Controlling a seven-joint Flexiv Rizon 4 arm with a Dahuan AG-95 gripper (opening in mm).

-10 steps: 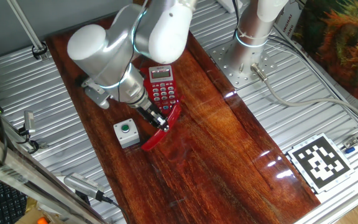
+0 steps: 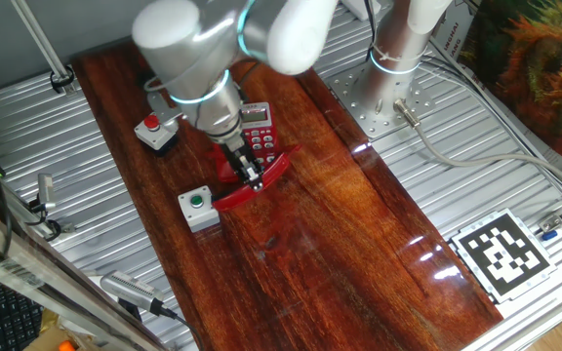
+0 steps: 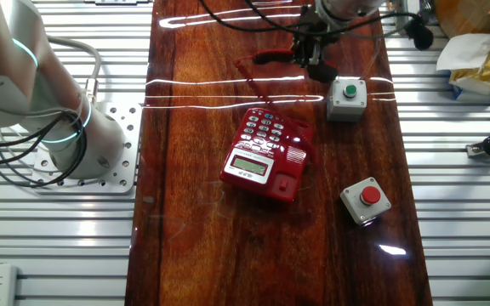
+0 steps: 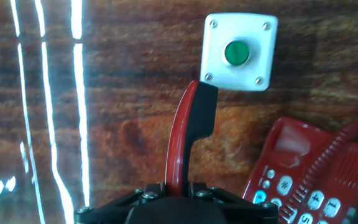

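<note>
A red telephone handset (image 4: 178,137) with a dark inner side is held in my gripper (image 2: 253,181), which is shut around its middle. In the wrist view one end of the handset points up toward the green-button box (image 4: 238,65); its other end is hidden by the gripper. The red telephone base (image 3: 270,157), with grey keys and a small display, lies on the wooden board. From exterior view 2 the handset (image 3: 273,57) appears off the base, on the side beyond the keypad, and a red coiled cord (image 3: 249,79) shows there.
A box with a red button (image 3: 366,200) stands near the board's edge, beside the phone. The green-button box (image 3: 346,99) is close to the handset's end. Bare wood (image 2: 349,263) spreads across the board's front half. A marker plate (image 2: 501,255) lies off to the right.
The handset has turned in my gripper's hold, and its near end has swung toward the green-button box. The arm has shifted right in exterior view 1, uncovering the red-button box.
</note>
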